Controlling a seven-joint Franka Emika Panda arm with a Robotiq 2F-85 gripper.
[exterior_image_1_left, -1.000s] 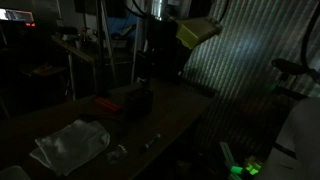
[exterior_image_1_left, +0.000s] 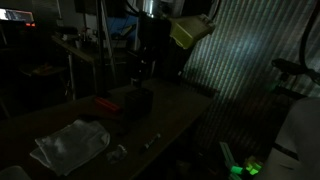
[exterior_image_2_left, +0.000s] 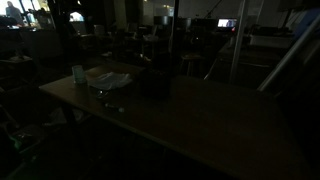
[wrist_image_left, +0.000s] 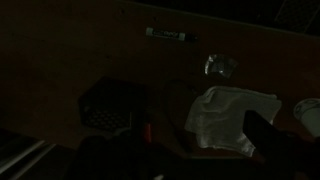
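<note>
My gripper (exterior_image_1_left: 136, 78) hangs above the table close to a small black box (exterior_image_1_left: 138, 101); the room is very dark. In the wrist view its dark fingers reach in at the lower edge, apart, and nothing shows between them. The black box (wrist_image_left: 110, 104) has a grid-like side. A crumpled white cloth (wrist_image_left: 230, 118) lies to its right in that view. Farther up are a dark marker (wrist_image_left: 168, 34) with a pale label and a small clear, shiny item (wrist_image_left: 220, 66).
A white round container (wrist_image_left: 308, 115) stands beyond the cloth at the right edge. Something red (exterior_image_1_left: 107, 104) lies beside the box. In the second exterior view, the table (exterior_image_2_left: 215, 120) is largely bare on its right side.
The arm, with its yellowish part, has shifted a little to the left in exterior view 1. The objects on the table look unmoved.
</note>
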